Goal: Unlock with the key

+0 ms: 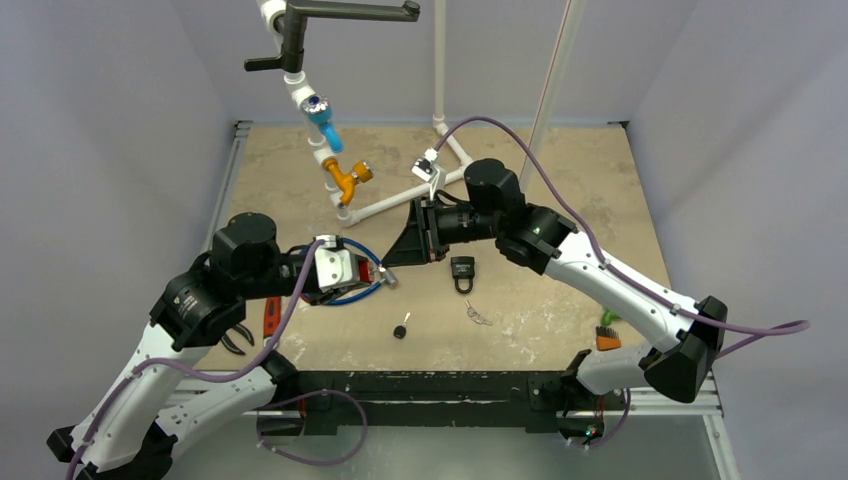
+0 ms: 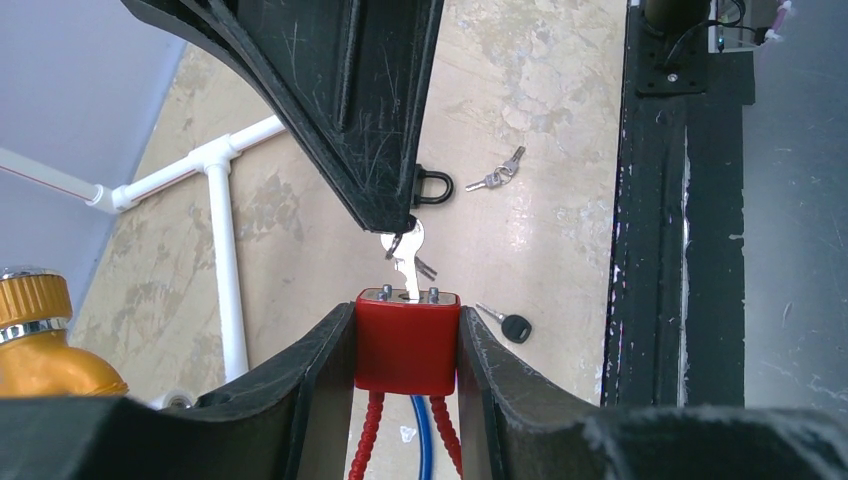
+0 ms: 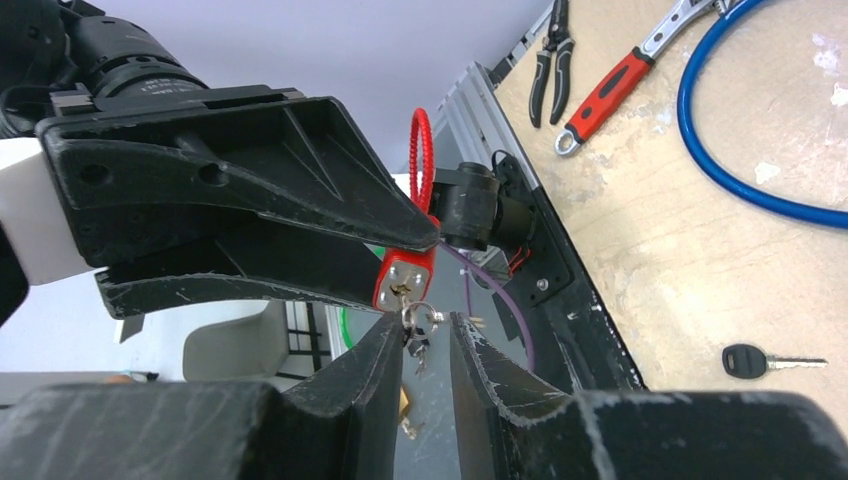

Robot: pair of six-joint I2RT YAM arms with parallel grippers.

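Observation:
My left gripper is shut on a red padlock body, whose red cable shackle hangs below in the left wrist view. A silver key stands upright with its blade at the keyhole; how deep it sits cannot be told. At its head, my right gripper has its fingers apart, with a visible gap between them. The key's ring is at the fingertips in the right wrist view, and more small keys dangle below it. In the top view, both grippers meet above the blue hose.
On the board lie a black padlock, loose silver keys and a black-headed key. A blue hose, wrench and pliers are on the left. An orange tap rises behind.

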